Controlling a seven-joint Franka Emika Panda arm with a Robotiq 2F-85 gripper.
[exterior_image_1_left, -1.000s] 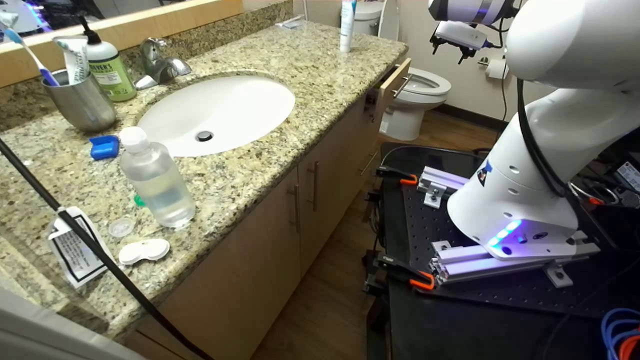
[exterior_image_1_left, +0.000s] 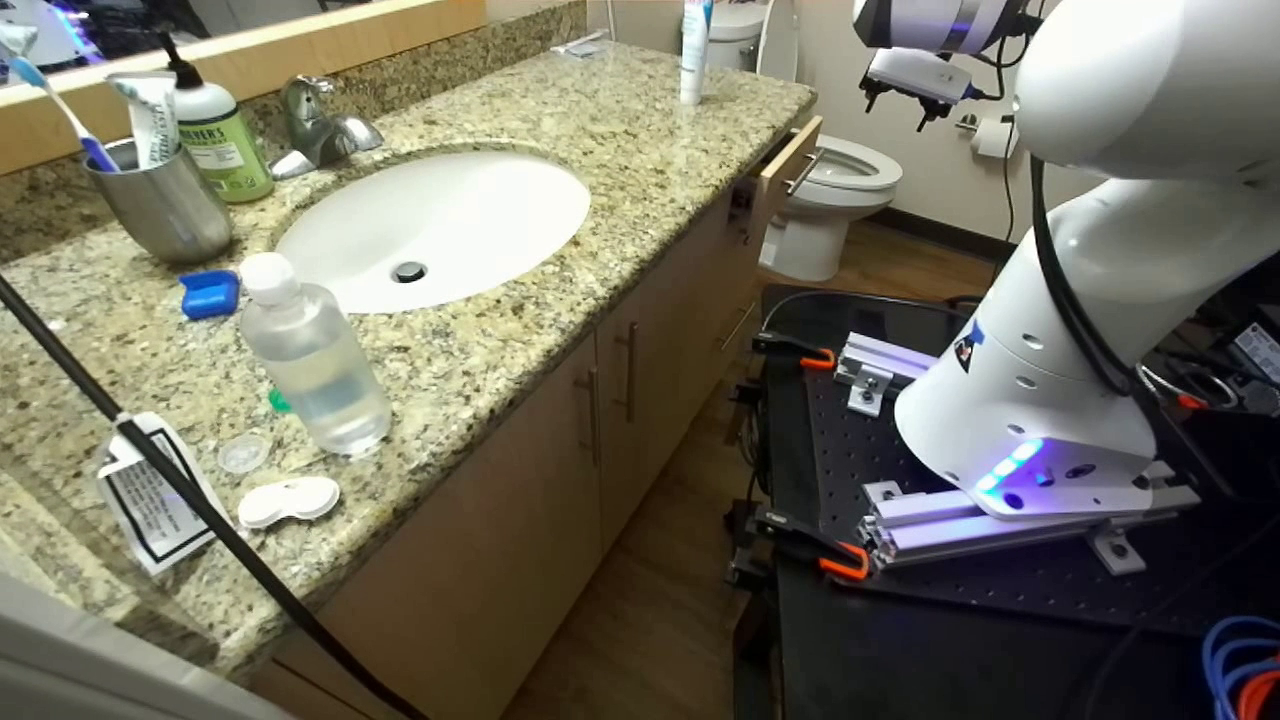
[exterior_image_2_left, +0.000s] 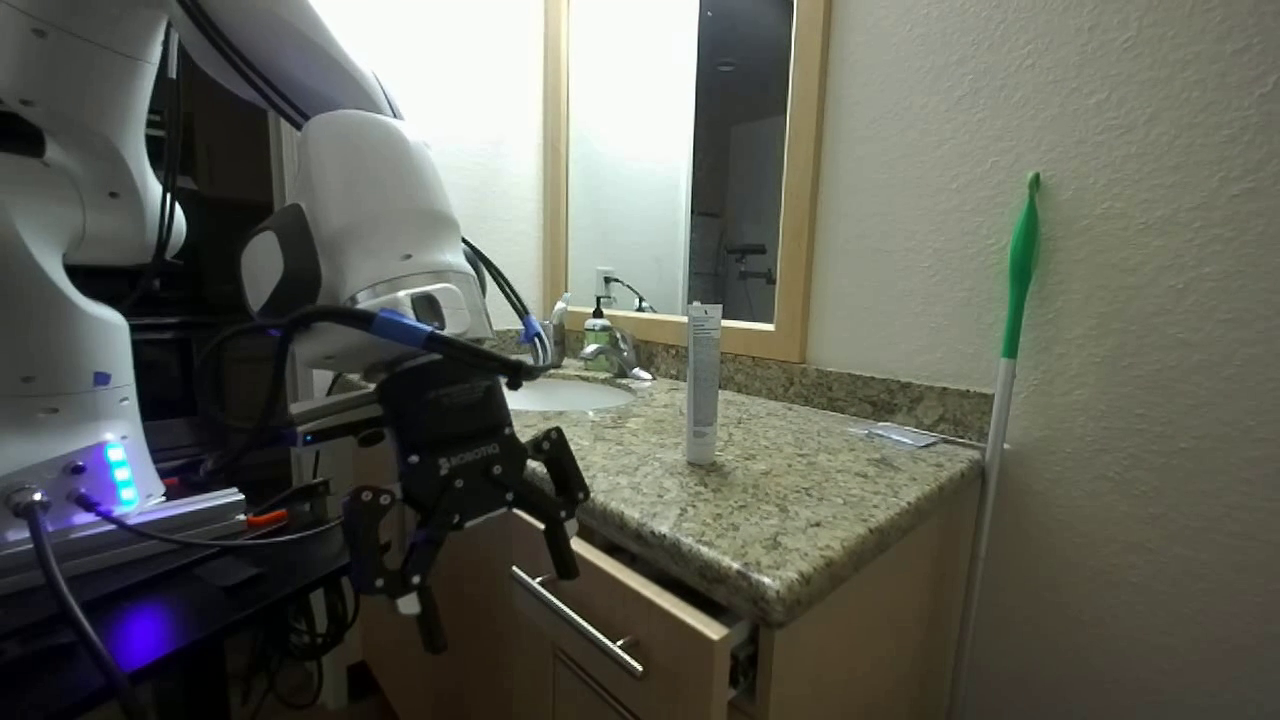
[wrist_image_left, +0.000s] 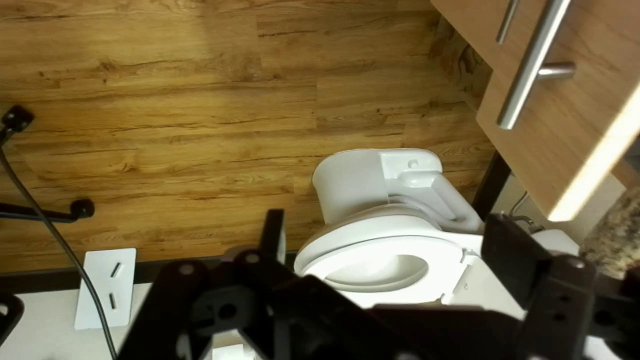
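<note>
In exterior view 2 my gripper (exterior_image_2_left: 495, 584) hangs in the air in front of the cabinet, its fingers wide apart and nothing between them. The wrist view agrees: dark fingers (wrist_image_left: 273, 234) stand well separated, with floor and toilet beyond. A wooden drawer (exterior_image_2_left: 642, 588) with a metal bar handle (exterior_image_2_left: 579, 620) is pulled partly out, to the right of my gripper and apart from it. A white tube (exterior_image_2_left: 703, 390) stands upright on the granite counter (exterior_image_2_left: 792, 504) above that drawer. The drawer's inside is mostly hidden.
Around the sink (exterior_image_1_left: 444, 228) are a clear bottle (exterior_image_1_left: 318, 366), a metal cup (exterior_image_1_left: 168, 210), a soap bottle (exterior_image_1_left: 228, 144), a blue case (exterior_image_1_left: 210, 294) and a white lens case (exterior_image_1_left: 289, 502). The toilet (exterior_image_1_left: 840, 198) stands past the counter's end.
The arm's wrist has shifted only very slightly in exterior view 1. The drawer and the counter items look unchanged.
</note>
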